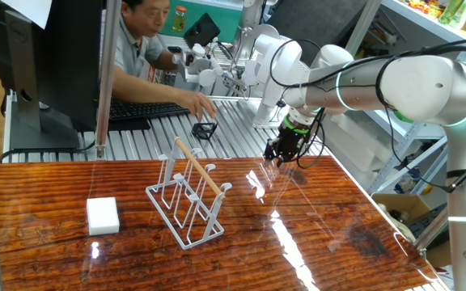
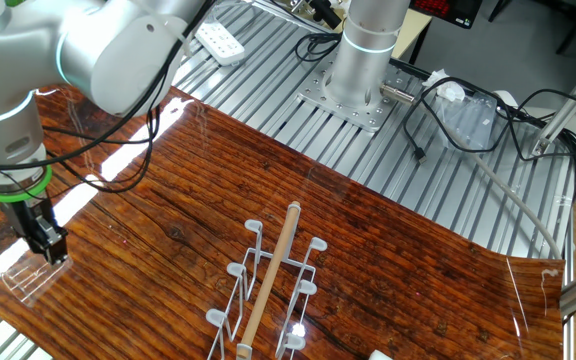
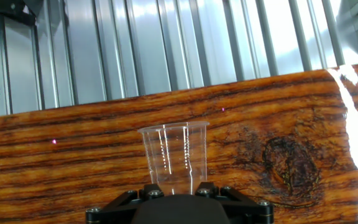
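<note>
A clear plastic cup shows in the wrist view, its wide rim pointing away from me. Its narrow end lies between the black fingertips of my gripper, which looks shut on it, one finger against each side. In exterior view 2 the cup shows as faint bright lines just below the gripper, low over the wooden tabletop. Whether its rim touches the wood is unclear. In exterior view 1 the gripper is at the table's far edge, and the cup is hardly visible there.
A white wire rack with a wooden top bar stands mid-table, its several prongs bare. Left of it lies a white block. A man's hand is over the metal bench behind. The tabletop between gripper and rack is clear.
</note>
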